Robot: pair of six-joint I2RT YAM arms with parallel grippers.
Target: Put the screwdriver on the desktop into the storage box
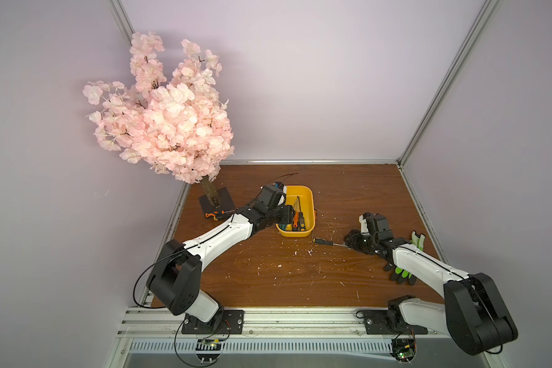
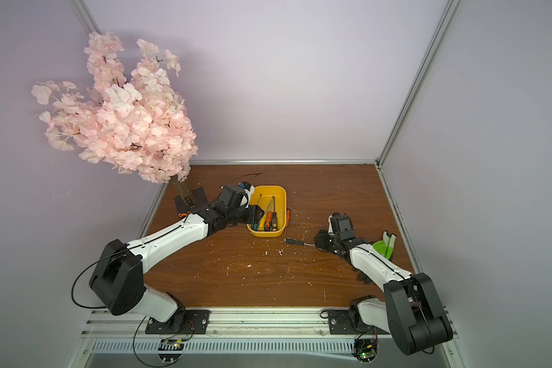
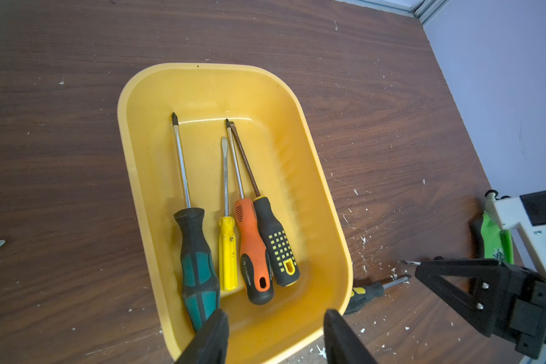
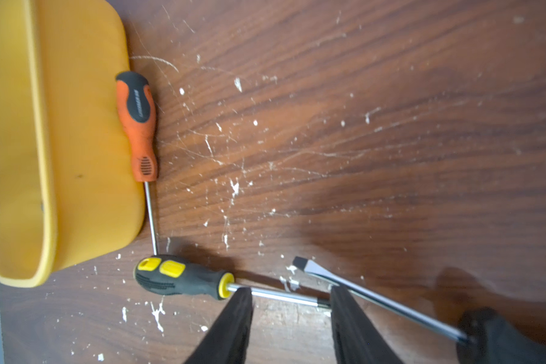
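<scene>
The yellow storage box (image 3: 315,182) holds several screwdrivers. My left gripper is over its near end, open and empty. A yellow-and-black screwdriver (image 4: 176,273) lies horizontally beside the box, with my right gripper above its shaft, open. A flat-blade screwdriver (image 4: 394,303) with a dark handle lies to the right. An orange screwdriver (image 4: 138,127) lies along the box's outer right side.
A pink blossom tree (image 1: 165,128) stands at the back left on a dark base. Green-and-black gloves (image 2: 383,248) lie at the right edge, partly behind my right arm. The back right desktop is clear.
</scene>
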